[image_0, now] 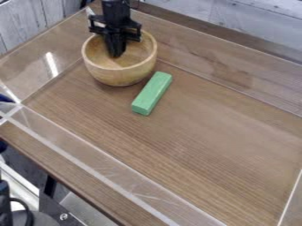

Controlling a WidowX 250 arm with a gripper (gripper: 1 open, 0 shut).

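Note:
A wooden bowl (119,72) sits toward the back left of the wooden table. My black gripper (116,41) is over the bowl's back part, its tips down inside the opening; whether anything is between them is too small to tell. A green block (153,93) lies on the table just to the right and front of the bowl.
The table (200,159) is clear across the right and front. Its left edge shows, with dark cables or equipment beyond it at the lower left.

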